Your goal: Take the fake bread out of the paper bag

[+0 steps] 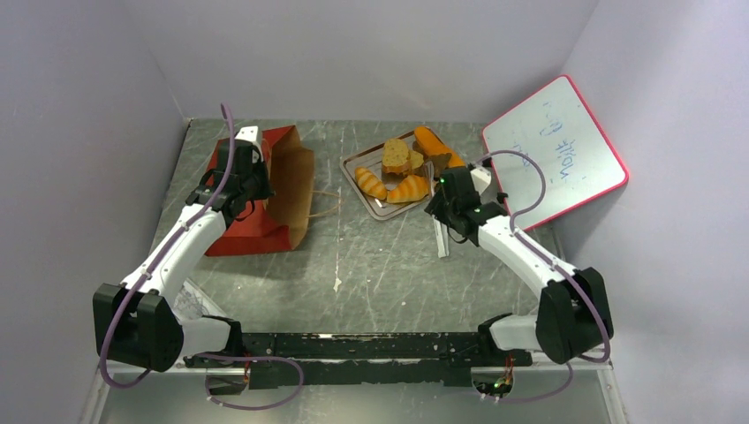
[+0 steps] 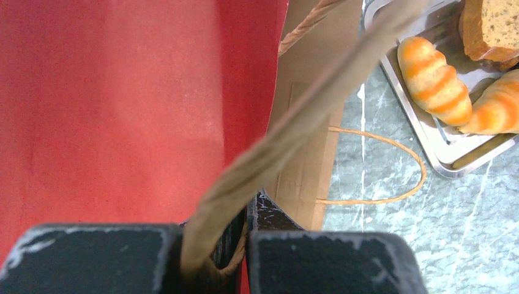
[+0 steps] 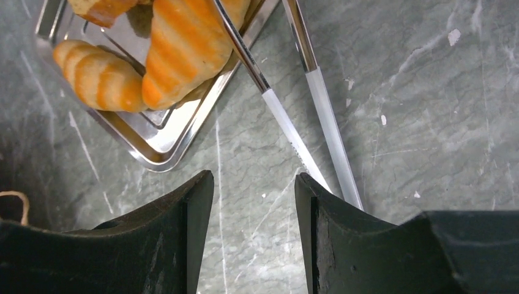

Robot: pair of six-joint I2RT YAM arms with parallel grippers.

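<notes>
The red paper bag (image 1: 256, 237) lies on its side at the left with its brown inside open to the right. My left gripper (image 1: 266, 188) is shut on the bag's twisted handle (image 2: 272, 156). Several pieces of fake bread, including a striped roll (image 2: 434, 79) and a sliced loaf (image 1: 396, 156), rest on the metal tray (image 1: 382, 210). A long loaf (image 1: 430, 141) lies at the tray's far right edge. In the right wrist view, my right gripper is open above the white handles of metal tongs (image 3: 330, 131), nothing between its fingers. Much of the bag's brown inside shows.
A whiteboard (image 1: 556, 146) with a red frame leans at the right behind my right arm. The bag's other handle (image 1: 337, 203) sticks out toward the tray. The middle front of the grey table (image 1: 380, 283) is clear.
</notes>
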